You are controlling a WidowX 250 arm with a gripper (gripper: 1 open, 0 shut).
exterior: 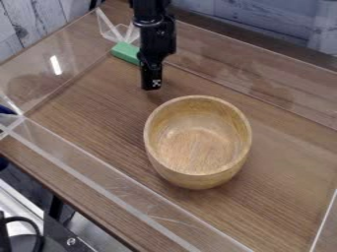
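My black gripper (152, 81) hangs down from the top centre, low over the wooden table just right of a green block (125, 52). It is shut, with nothing visible between its fingers. A large round wooden bowl (196, 165) sits in front of it, to the lower right.
The bare table (79, 118) is open to the left and right of the bowl. A wall runs along the back, and some blue-and-white object (8, 123) is at the left edge. Black cables lie at the lower left.
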